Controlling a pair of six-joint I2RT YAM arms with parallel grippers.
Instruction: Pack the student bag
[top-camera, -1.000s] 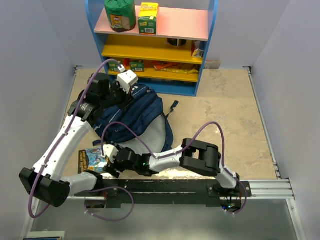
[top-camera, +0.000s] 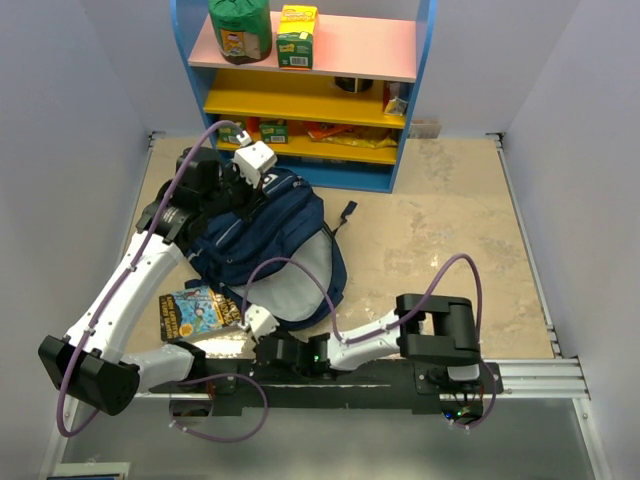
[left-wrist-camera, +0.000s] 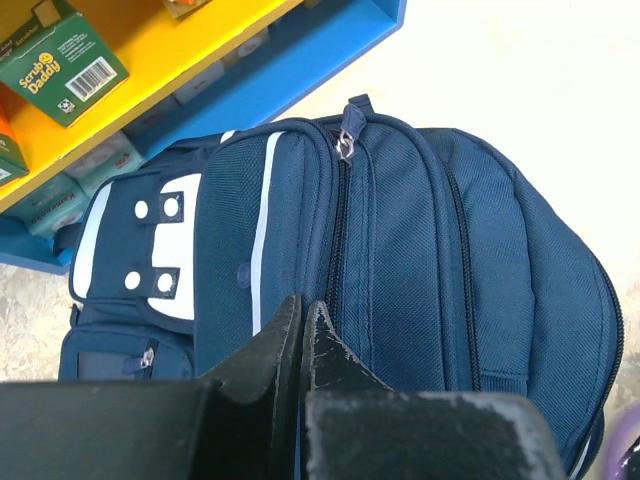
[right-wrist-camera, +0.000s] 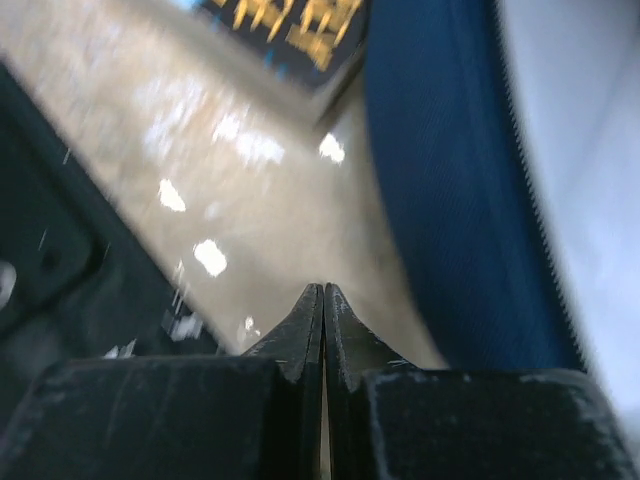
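The 169-Storey Treehouse book (top-camera: 198, 313), black and bright blue, lies flat on the floor at the lower left of the top view. Beside it lies the navy backpack (top-camera: 290, 215) with a grey panel. In the right wrist view, only the book's dark corner (right-wrist-camera: 300, 45) shows at the top. Below that corner, my right gripper is shut over bare floor with nothing between its fingers, the book outside them. My left gripper is also shut, empty, its tips over or against the backpack's (left-wrist-camera: 400, 250) striped and zippered side; whether they touch, I cannot tell.
A blue-framed shelf (top-camera: 305, 97) with yellow boards and several packages stands at the back. Floor (top-camera: 430, 230) to the right of the bag is clear. A dark rail (top-camera: 330, 385) runs along the front. Walls close in both sides.
My right gripper was over the book a second ago; now it has shifted right, away from the book. Its fingers closed but missed the book, which is still lying on the floor.
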